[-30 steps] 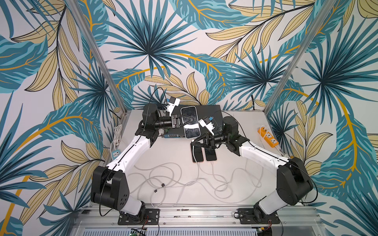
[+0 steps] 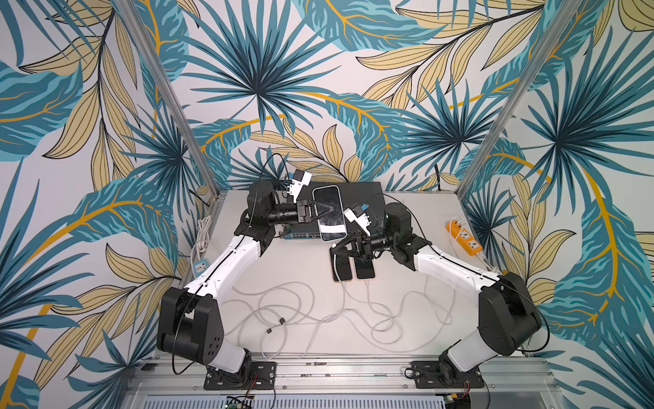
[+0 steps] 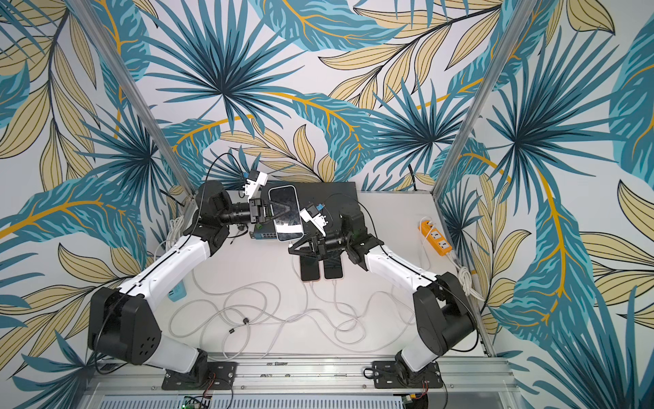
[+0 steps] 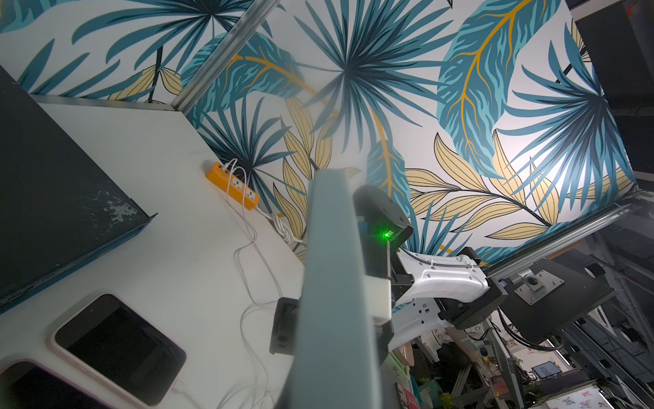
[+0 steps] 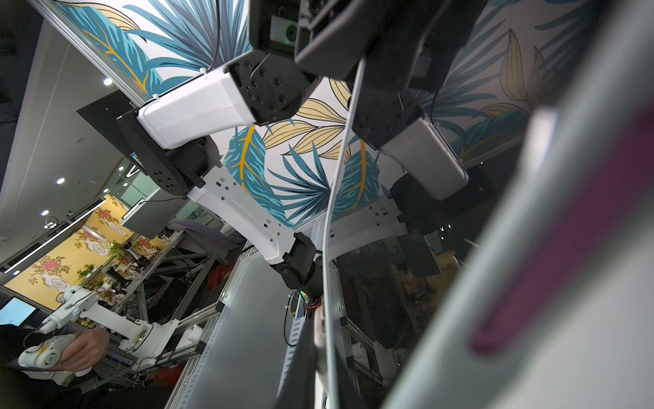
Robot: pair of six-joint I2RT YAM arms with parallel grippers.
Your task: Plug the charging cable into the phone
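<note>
Above the table my left gripper [image 2: 325,208] is shut on a phone [image 2: 332,231] with a pale frame and dark, glossy screen. The phone's edge [image 4: 333,286] stands upright through the middle of the left wrist view. Just below the phone's lower end, my right gripper [image 2: 336,250] is shut on a thin white charging cable [image 2: 344,296]. The cable's small pale tip [image 2: 333,244] sticks up at its fingertips, close to the phone's bottom edge. From above I cannot tell whether tip and port touch. The right wrist view shows the phone's screen [image 5: 408,286] very near, but not the port.
Two dark phones [image 2: 342,270] lie beneath the right gripper. Behind the held phone is a black box [image 2: 368,194]. Loose white cables loop over the front of the table, and an orange power strip [image 2: 464,238] lies at the right edge.
The held phone has tilted slightly, and the white reflection on its screen has slid lower. Both arms stay almost in place, with both grippers still shut.
</note>
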